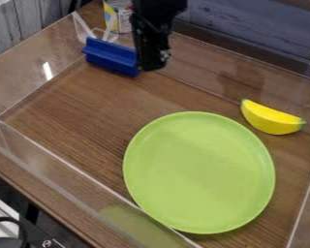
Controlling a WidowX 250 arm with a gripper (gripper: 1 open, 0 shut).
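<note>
My black gripper [152, 58] hangs at the top centre, in front of a blue block [108, 58] near the back left; whether anything is between its fingers is hard to see, though none shows. A green plate [198, 172] fills the lower centre. A yellow banana [270, 117] lies to the right. Behind the blue block, a light yellow-and-white object [115, 17] is partly hidden.
The wooden table [74, 121] is clear at centre left. Clear plastic edging runs along the left and front. A dark back wall [255, 34] bounds the top right.
</note>
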